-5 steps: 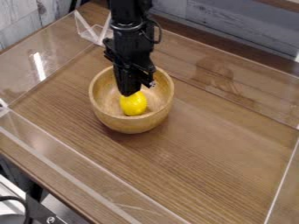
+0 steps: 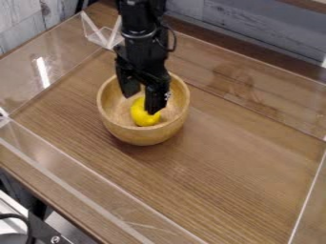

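Note:
A yellow object (image 2: 145, 115) lies inside a round wooden bowl (image 2: 143, 131) left of the middle of the camera view. The black robot gripper (image 2: 143, 91) hangs from above over the bowl, its fingers apart, just above the yellow object. Nothing is visible held in it; its lower parts are small and partly dark against the bowl.
The wooden table (image 2: 230, 172) is clear to the right and in front. A clear plastic item (image 2: 102, 29) stands at the back left. A dark cable (image 2: 19, 229) lies at the lower left corner.
The gripper has moved lower and spread over the bowl, reaching further down toward the yellow object on either side. The bowl and yellow object look about the same.

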